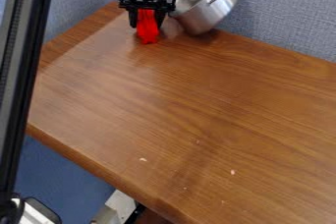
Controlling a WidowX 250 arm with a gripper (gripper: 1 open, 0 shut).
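At the back left of the table, my black gripper [147,10] is shut on a red object [148,28], which stands upright at or very near the tabletop. Just right of it, a shiny steel bowl or pot [202,7] rests tilted against the grey padded back wall, close beside the gripper.
The wooden table [197,120] is bare across its middle and front. The grey back wall [289,22] bounds it behind. A black rail [20,61] runs down the left side, over blue floor beyond the table's edge.
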